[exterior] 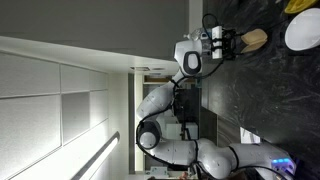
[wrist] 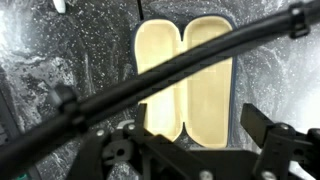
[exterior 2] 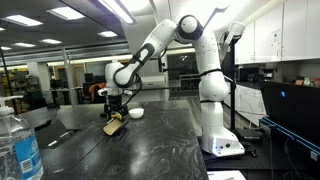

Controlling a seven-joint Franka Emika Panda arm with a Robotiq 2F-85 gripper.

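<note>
A tan tray [wrist: 184,80] with two long compartments lies on the dark tabletop, below my gripper in the wrist view. The fingers stand open, one finger on each side of the tray's near end, with nothing held. From exterior view 1, the tray [exterior: 254,40] appears just beside the gripper [exterior: 232,42]. In exterior view 2 the tray [exterior 2: 113,127] shows under the gripper [exterior 2: 116,112]. A black cable [wrist: 180,72] crosses the wrist view and hides part of the tray. How high the fingers are above the table, I cannot tell.
Close to the tray are a white round dish [exterior: 303,30] and a yellow dish [exterior: 299,5]. A water bottle [exterior 2: 20,148] stands at the left of exterior view 2. Much of the dark table [exterior 2: 165,140] is clear.
</note>
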